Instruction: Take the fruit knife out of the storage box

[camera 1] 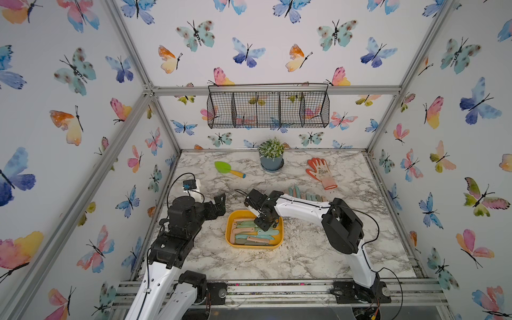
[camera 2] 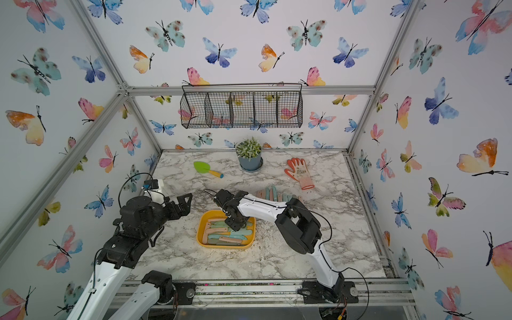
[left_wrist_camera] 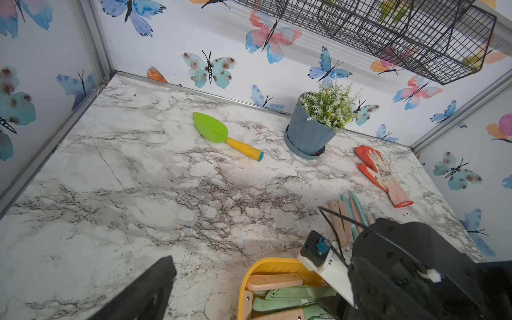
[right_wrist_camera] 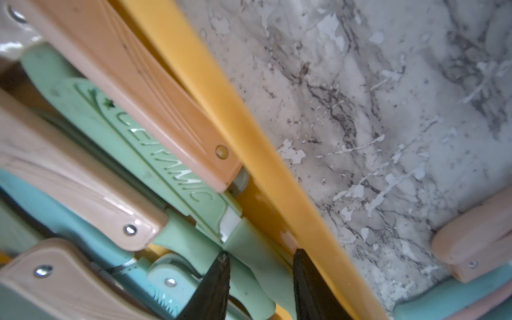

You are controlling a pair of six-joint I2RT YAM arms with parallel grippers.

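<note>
An orange-yellow storage box [camera 1: 254,246] holds folded knives in pale pink and mint, among them a mint knife marked CERAMIC [right_wrist_camera: 122,128]. My right gripper is down inside the box beside its far wall, part open, with its fingertips over mint handles by that rim; whether anything is between them is not clear. My left gripper [camera 1: 216,205] hangs in the air left of and above the box; its blurred fingers at the foot of the left wrist view are apart.
More knives [left_wrist_camera: 346,218] lie behind the box. A green trowel [left_wrist_camera: 210,127], a plant pot [left_wrist_camera: 309,133] and gloves [left_wrist_camera: 384,176] are along the back. A wire basket [camera 1: 268,109] hangs on the back wall. The left of the table is mostly clear.
</note>
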